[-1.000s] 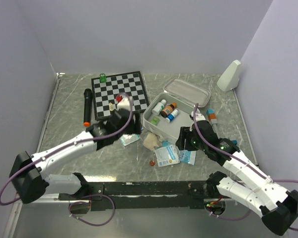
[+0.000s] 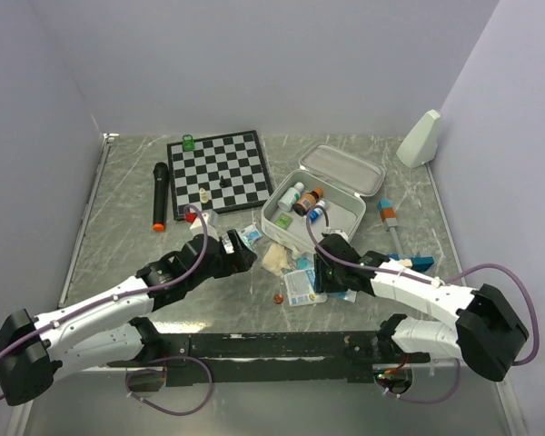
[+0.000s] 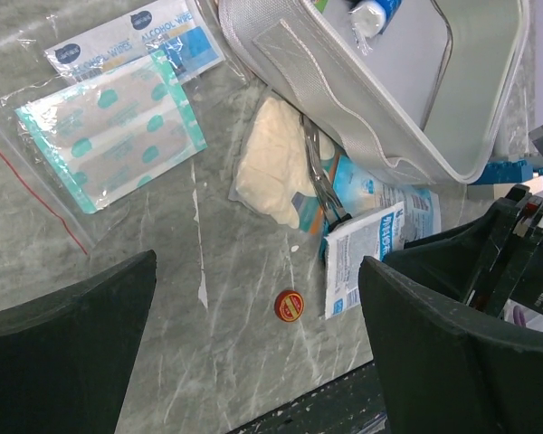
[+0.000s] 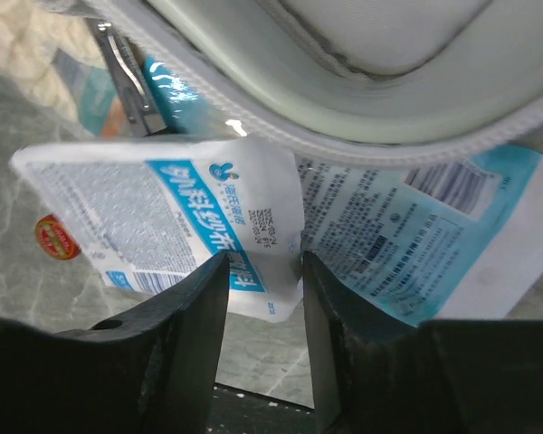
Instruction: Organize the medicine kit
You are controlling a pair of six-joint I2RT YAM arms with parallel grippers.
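Observation:
The grey medicine case (image 2: 300,232) holds bottles (image 2: 307,203) and a green item. My left gripper (image 2: 245,252) hangs open over two packets in a clear bag (image 3: 109,136). A glove packet (image 3: 267,163) and metal scissors (image 4: 127,81) lie below the case. My right gripper is down at the right edge of a white-and-blue gauze packet (image 4: 127,208), its fingers part open around that lifted edge; whether it grips cannot be told. A blue packet (image 4: 398,235) lies to the right.
A chessboard (image 2: 218,173), black microphone (image 2: 160,196), white device (image 2: 419,139) and grey-orange tool (image 2: 387,214) surround the case. A red cap (image 3: 289,306) lies near the front.
My left arm has drawn back toward the front left from near the case. My right gripper has moved down and left onto the gauze packet.

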